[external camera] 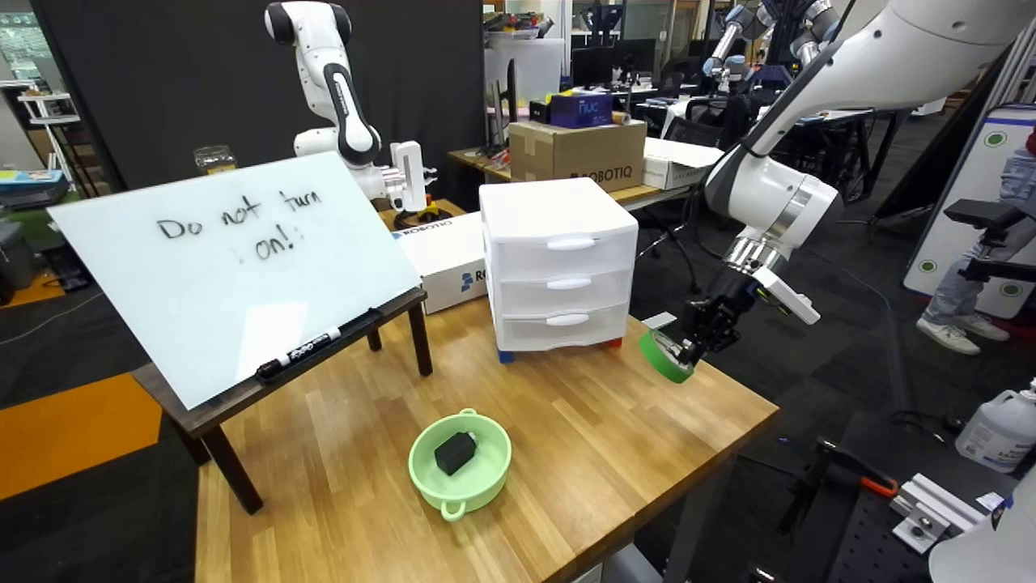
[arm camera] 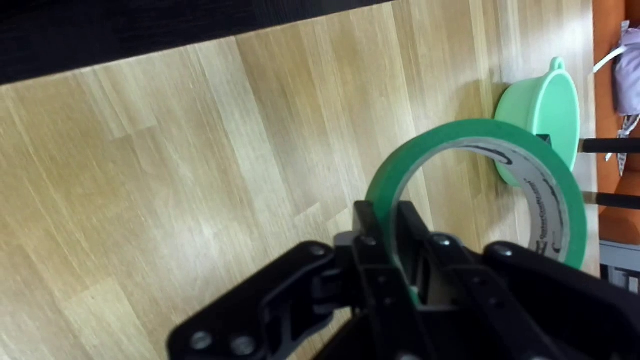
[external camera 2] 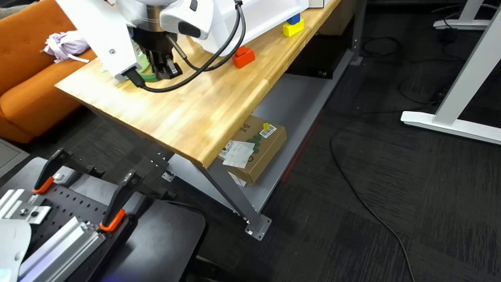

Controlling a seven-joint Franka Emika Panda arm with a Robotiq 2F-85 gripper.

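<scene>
A roll of green tape (arm camera: 483,129) is pinched at one side of its ring by my gripper, which is shut on it. One finger sits inside the ring and the other outside. In exterior view 1 the tape roll (external camera: 663,359) hangs near the table's right edge, right of the white drawers, with the gripper (external camera: 682,351) beside it. A light green bowl (external camera: 490,476) with two handles stands on the table, holding a black block (external camera: 454,453). In exterior view 2 the arm mostly hides the tape (external camera 2: 150,78).
A white drawer unit (external camera: 560,262) stands on coloured blocks, with a red block (external camera 2: 244,56) at its corner. A whiteboard (external camera: 252,272) on a dark stand, with a marker (external camera: 299,353), fills the left. Bare wood (external camera: 583,437) lies between bowl and table edge.
</scene>
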